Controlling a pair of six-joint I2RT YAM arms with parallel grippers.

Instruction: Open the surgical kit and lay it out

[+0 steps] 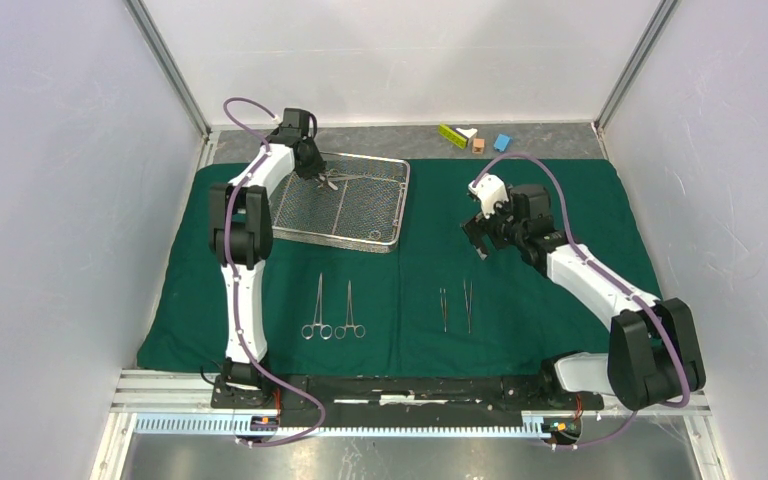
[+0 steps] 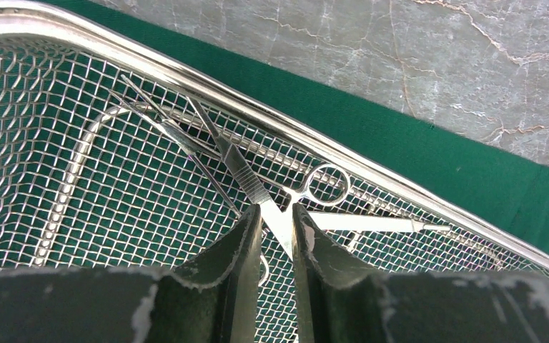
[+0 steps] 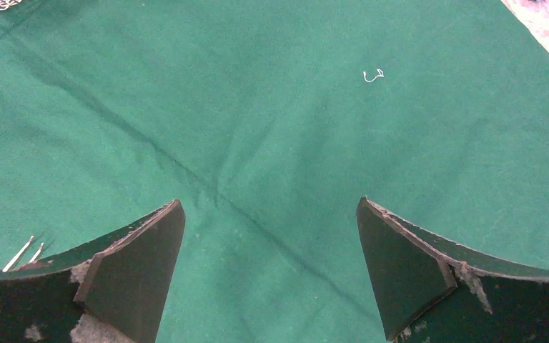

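The wire mesh basket (image 1: 360,215) stands at the back left on the green cloth. My left gripper is low at its back left corner, fingers part open. A flat metal scalpel handle (image 2: 246,175) slants into the gap between the fingertips; a clear grip on it does not show. Another flat handle (image 2: 364,223) lies to the right, near a ringed scissor-like instrument (image 2: 329,184). A thin instrument (image 2: 179,136) crosses at the left. Over bare cloth, my right gripper is wide open and empty.
Two ringed clamps (image 1: 319,310) (image 1: 350,315) lie on the cloth at the front left. Two thin tweezers (image 1: 444,310) (image 1: 468,306) lie right of centre. Small blocks (image 1: 478,146) sit on the grey back strip. Cloth around the right gripper is clear.
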